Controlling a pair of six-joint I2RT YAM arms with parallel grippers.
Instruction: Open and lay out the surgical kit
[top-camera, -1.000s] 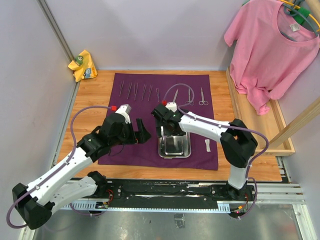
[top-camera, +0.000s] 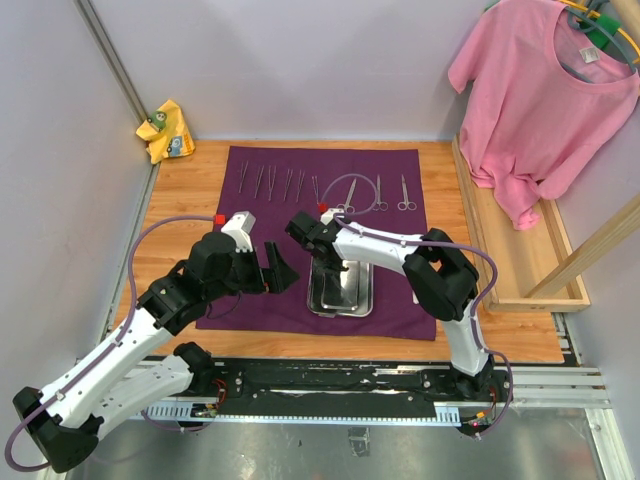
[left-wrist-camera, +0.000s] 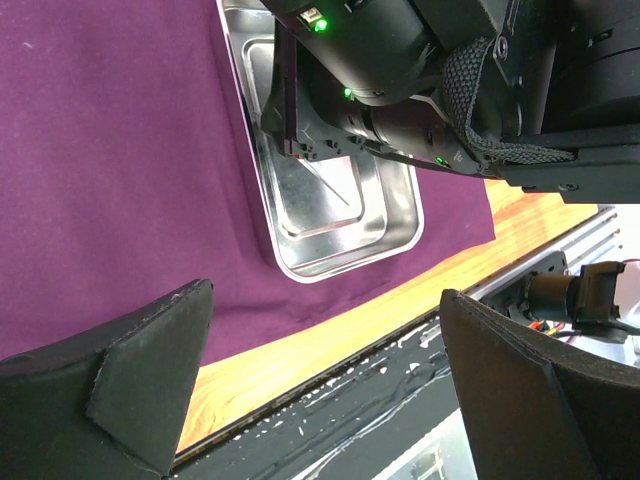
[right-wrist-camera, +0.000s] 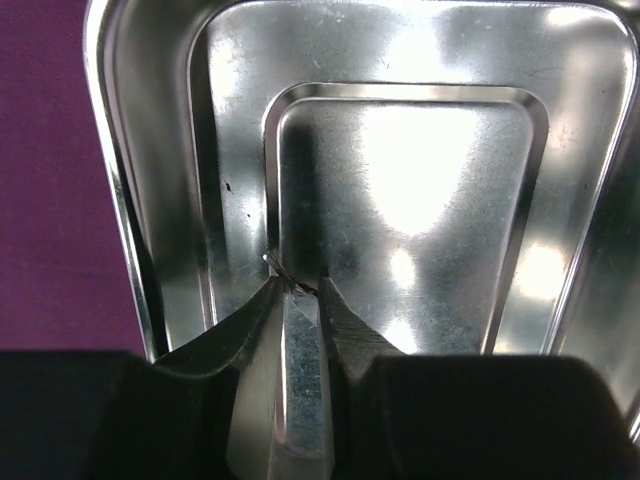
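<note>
A shiny metal tray (top-camera: 368, 290) lies on the purple cloth (top-camera: 270, 310), empty in most of what shows. My right gripper reaches down over the tray's left part, its fingers close together with a narrow gap. A thin metal piece (right-wrist-camera: 276, 264) shows at those fingertips; whether it is gripped is unclear. From the left wrist view, a slender rod (left-wrist-camera: 325, 182) slants over the tray floor below the right fingers. My left gripper (top-camera: 274, 268) stands open and empty, left of the tray. Slim tweezers-like tools (top-camera: 271, 182) and scissors (top-camera: 406, 202) lie along the cloth's far side.
A small pale item (top-camera: 415, 297) is right of the tray, partly hidden by the right arm. A wooden rack (top-camera: 520, 270) with a pink shirt (top-camera: 545, 100) stands at the right, a yellow bag (top-camera: 168, 132) at the back left. The cloth's left front is bare.
My right arm has swung left, and the tray has shifted slightly left with it. More of the pale item at right is now covered. The left arm has moved only a little.
</note>
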